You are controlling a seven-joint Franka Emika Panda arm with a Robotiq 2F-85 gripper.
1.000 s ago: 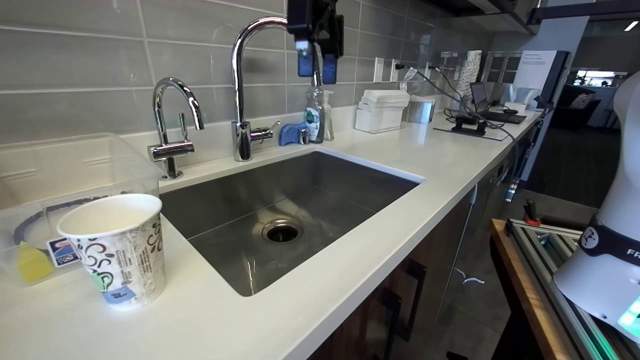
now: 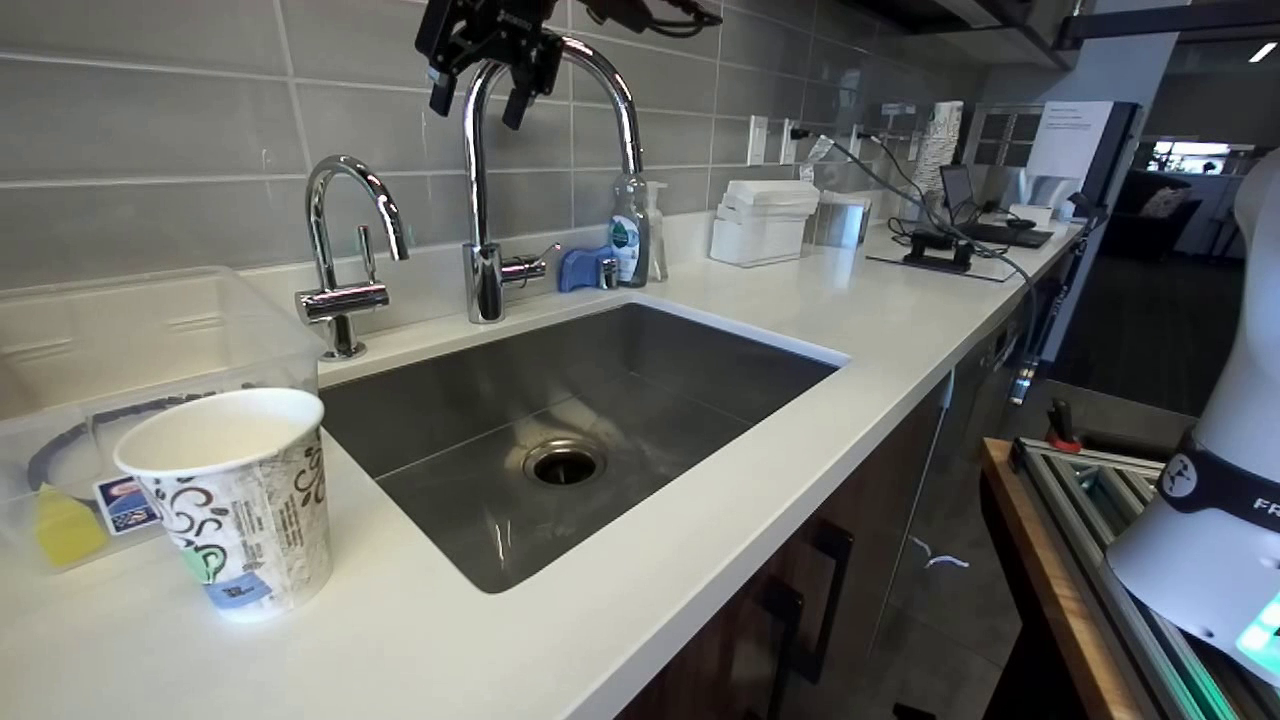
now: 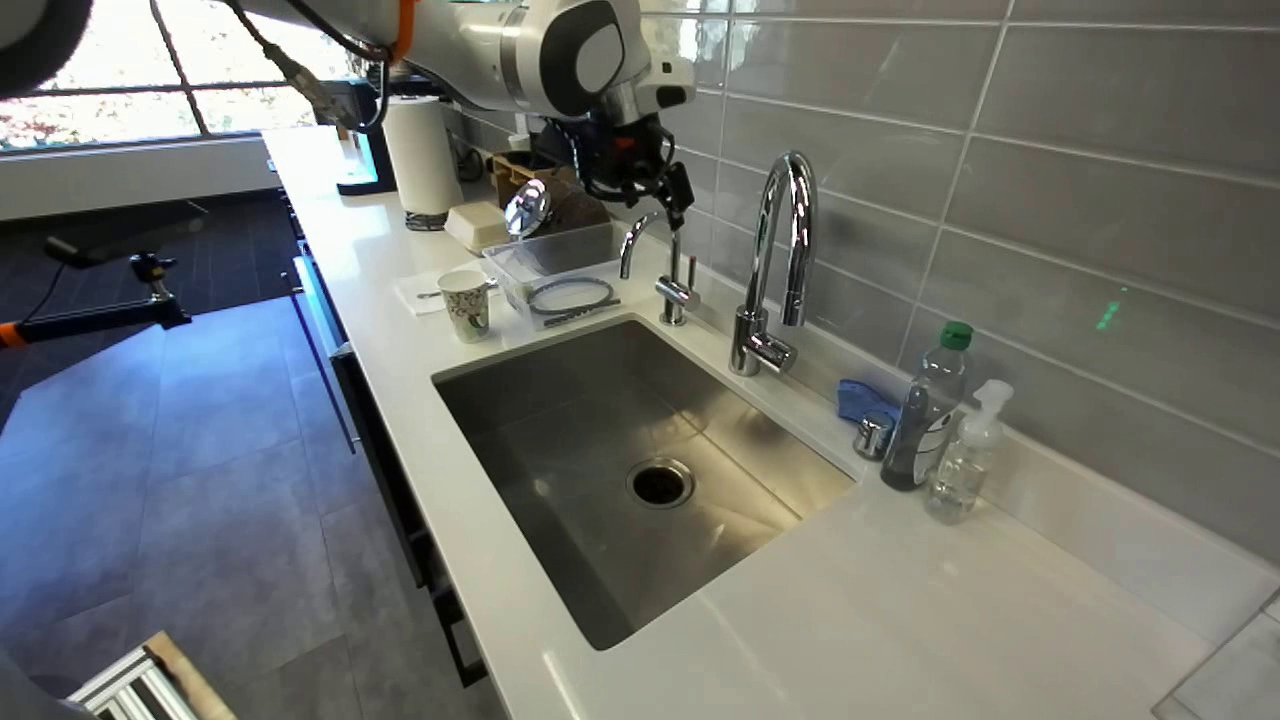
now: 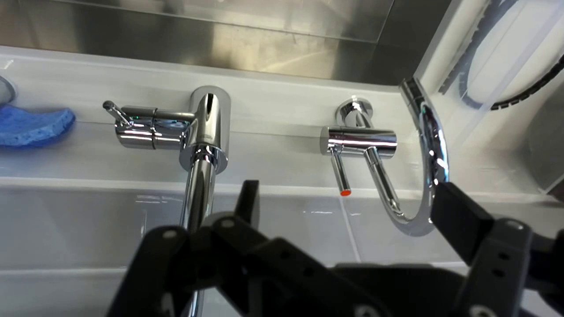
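Observation:
High over the back of the sink, my gripper (image 2: 480, 102) stands open, and nothing shows between its fingers. In exterior view 1 it overlaps the top of the tall chrome faucet (image 2: 476, 198); whether they touch, I cannot tell. The wrist view has the small chrome faucet (image 4: 359, 141) beyond the gap, its red-tipped lever (image 4: 339, 171) between the fingers in the picture. The small faucet's curved spout (image 4: 434, 153) runs down near the right finger. Part of the tall faucet's neck (image 4: 199, 190) is hidden by the left finger. A patterned paper cup (image 2: 258, 528) stands upright on the counter.
The steel sink (image 3: 552, 528) is empty. Beside the cup lies a clear plastic bin (image 2: 156, 306) with a cable inside. A blue sponge (image 3: 860, 400), a green-capped bottle (image 3: 930, 408) and a pump bottle (image 3: 963, 462) line the wall. The tiled wall (image 3: 1080, 240) bounds the back.
In exterior view 1, my gripper has moved left and somewhat up, from right of the tall faucet's arch to over it. It also appears turned, with its fingers showing wider apart. The cup stays put.

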